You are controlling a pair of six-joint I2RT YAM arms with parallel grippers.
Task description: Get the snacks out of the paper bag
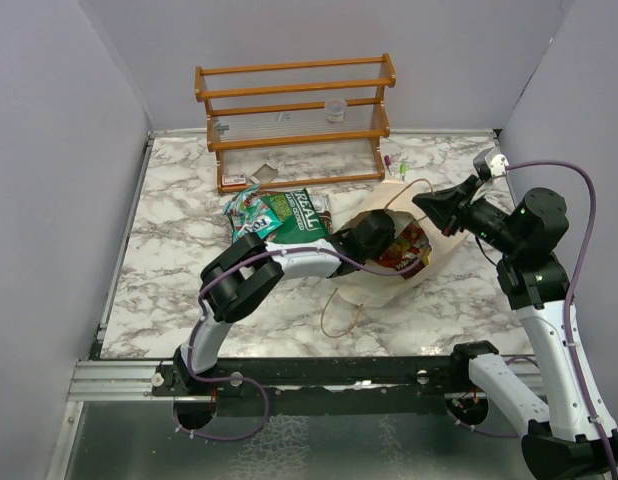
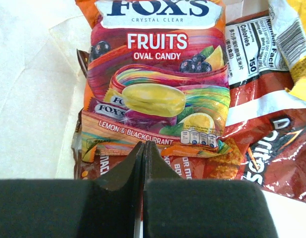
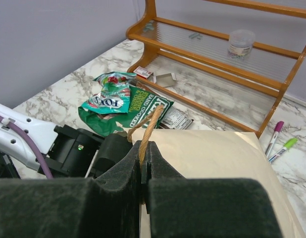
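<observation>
The white paper bag (image 1: 454,262) lies on its side with its mouth toward the left arm. Inside are a Fox's fruits candy pack (image 2: 158,79), a red Doritos bag (image 2: 281,153) partly beneath it, and a yellow packet (image 2: 295,42) at the right. My left gripper is shut with nothing between its fingers. Its tips are over the candy pack's lower edge, the pack lying whole beyond them; whether they touch, I cannot tell. My right gripper is shut on the bag's twisted paper handle (image 3: 149,130) and holds that side up.
A green snack bag (image 1: 297,218) and a teal Fox's pack (image 1: 251,215) lie left of the paper bag. Behind them stands a wooden rack (image 1: 299,185). Two marker pens (image 3: 275,141) lie behind the bag. The table's left side is otherwise clear.
</observation>
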